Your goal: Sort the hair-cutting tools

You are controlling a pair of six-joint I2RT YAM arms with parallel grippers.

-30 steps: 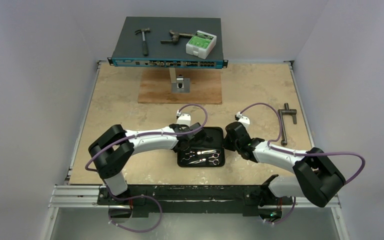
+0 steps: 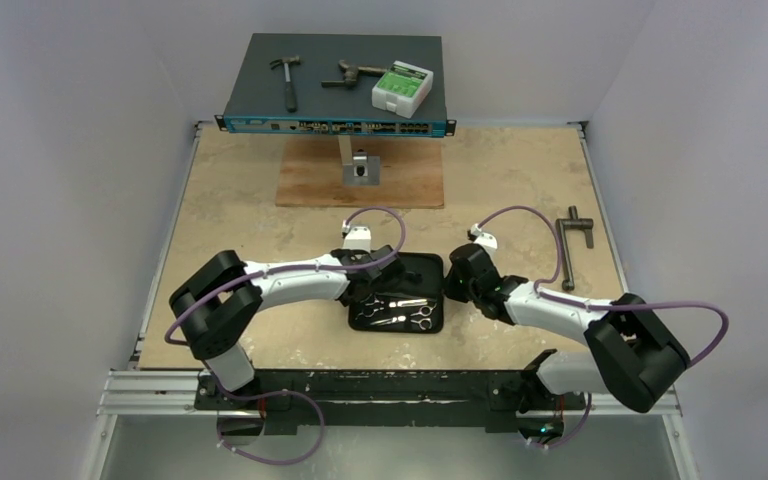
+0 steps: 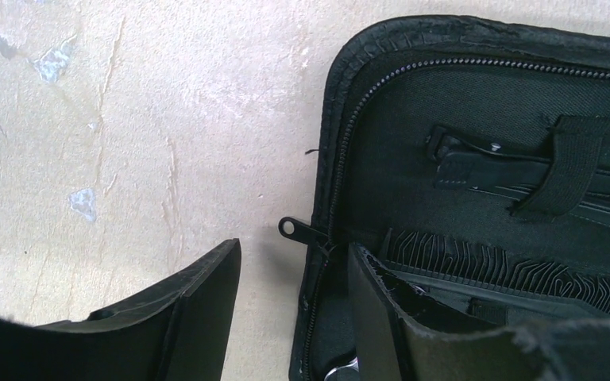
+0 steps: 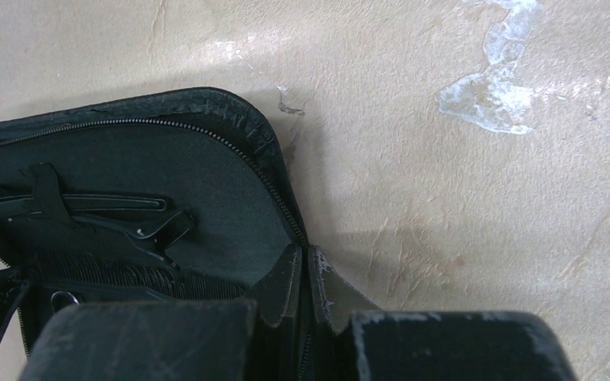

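Note:
An open black zip case [image 2: 415, 262] lies on the table, silver scissors [image 2: 422, 322] and other slim tools in its front half. In the left wrist view my left gripper is open over the case's left edge, its fingers either side of the zipper pull [image 3: 294, 228]. In the right wrist view my right gripper is shut at the zipped rim of the case's right side, with little or nothing visible between its fingertips. Dark straps and holders [image 4: 48, 194] show on the case's back half.
A shelf-like rack unit [image 2: 320, 70] at the back holds hammers and a white-green box [image 2: 400, 90]. Metal tools [image 2: 570, 250] lie at the far right. The table around the case's back and the left is mostly clear.
The case has shifted slightly left, and my left arm has moved a little left with it. The right arm has barely moved.

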